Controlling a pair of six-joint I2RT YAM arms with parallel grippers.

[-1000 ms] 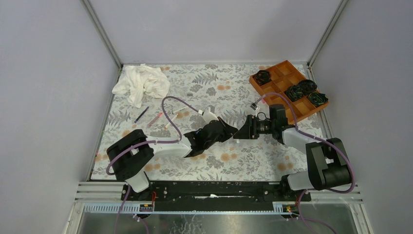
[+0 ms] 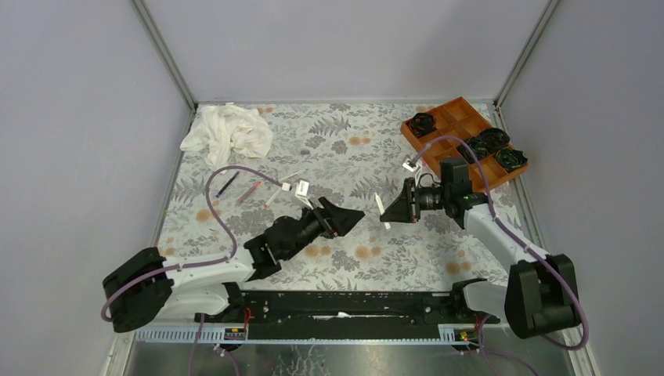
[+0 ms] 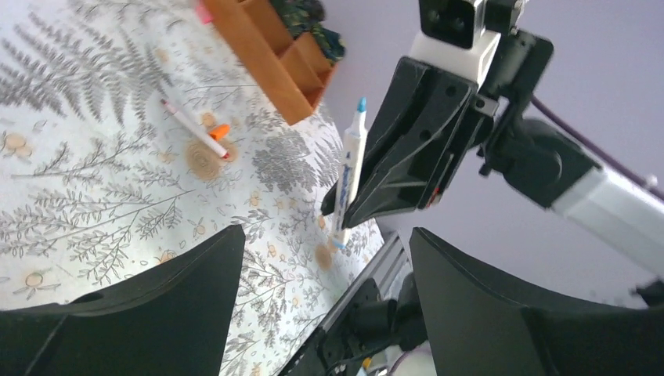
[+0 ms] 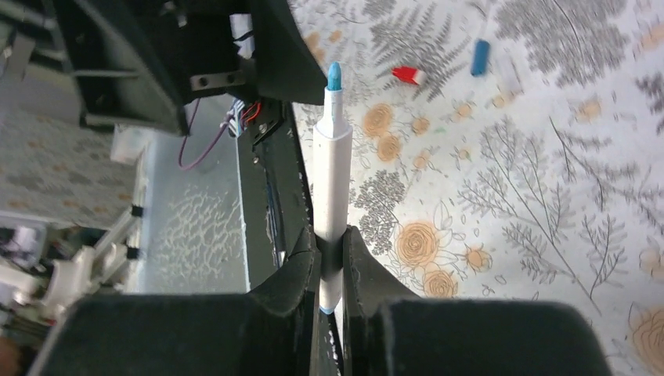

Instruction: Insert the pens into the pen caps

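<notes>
A white pen (image 2: 382, 210) with a light blue tip stands upright in my right gripper (image 2: 384, 213), which is shut on it; in the right wrist view the pen (image 4: 331, 185) shows its blue end at top. My left gripper (image 2: 351, 222) is open, empty, a short way left of the pen and apart from it. Further pens lie at the left of the table: a dark one (image 2: 227, 184), a pink one (image 2: 249, 192) and a white one (image 2: 275, 196).
A wooden divided tray (image 2: 449, 117) with dark coiled bundles stands at the back right. A white cloth (image 2: 227, 133) lies at the back left. The middle back of the patterned table (image 2: 337, 125) is mostly clear.
My left gripper has drawn away leftward from the right gripper, leaving the pen in the right one. The right arm has shifted slightly.
</notes>
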